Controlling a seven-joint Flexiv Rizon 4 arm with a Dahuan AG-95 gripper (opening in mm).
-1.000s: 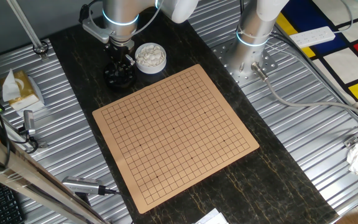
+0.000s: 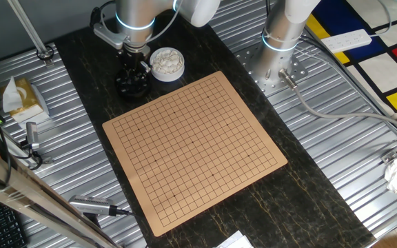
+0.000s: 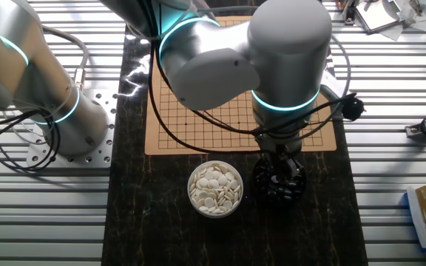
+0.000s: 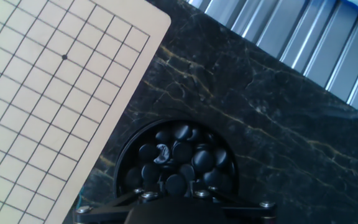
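Observation:
The black bowl (image 4: 120, 163) holds many glossy black stones (image 4: 182, 151); in exterior view 1 it stands beside the far left corner of the wooden grid board (image 2: 192, 142). My gripper is low over the bowl, reaching in from the bottom of the wrist view. Its two dark fingers show a narrow gap, and a black stone (image 4: 176, 185) appears between the tips. Whether they press on that stone cannot be made out, dark on dark. No stones lie on the visible part of the board.
A white bowl of white stones (image 3: 215, 189) stands close beside the black bowl. My arm's base (image 2: 273, 65) rises right of the dark mat. A tissue box (image 2: 25, 102) sits on the left. Bare dark mat (image 4: 278, 130) lies beyond the black bowl.
My arm has shifted only very slightly over the black bowl. The board and both bowls stay where they were.

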